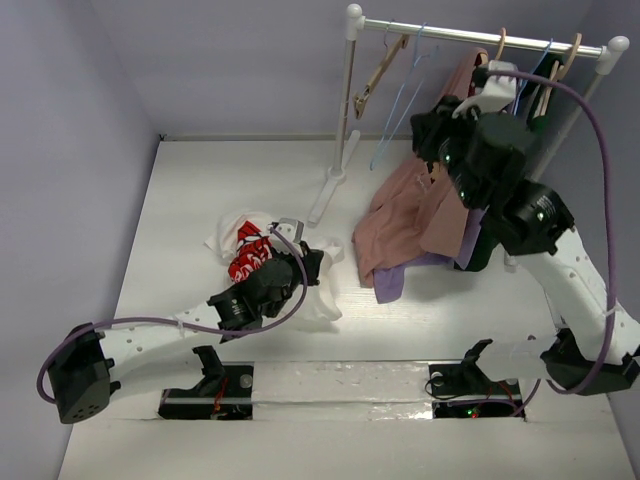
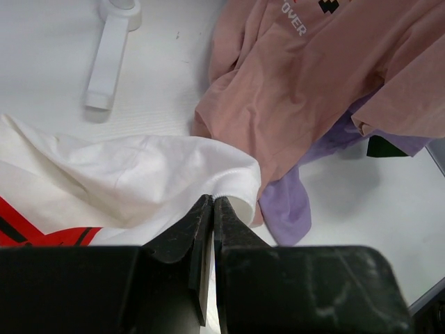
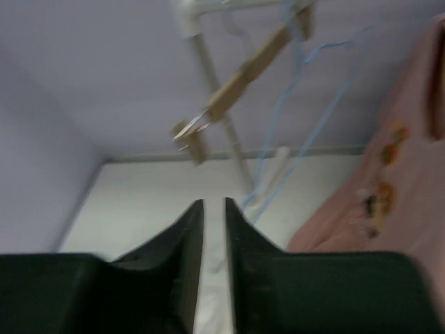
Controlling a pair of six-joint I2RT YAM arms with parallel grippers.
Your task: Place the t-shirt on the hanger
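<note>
The white t shirt (image 2: 139, 167) with a red print (image 2: 49, 233) lies bunched on the table, partly under the left arm in the top view. At its raised edge my left gripper is shut, with a fold of the white cloth gathered at the fingertips. My right gripper is up near the rack, slightly open and empty. Beyond it, blurred in the right wrist view, hangs an empty blue hanger (image 3: 278, 111). Beside that is a wooden clip hanger (image 3: 240, 83), also bare.
A rail (image 1: 450, 34) on a white stand carries the hangers. Pink (image 1: 400, 215), purple and green garments hang at its right, partly hidden by my right arm. The stand's foot (image 1: 330, 190) rests on the table. Clear table lies at the left.
</note>
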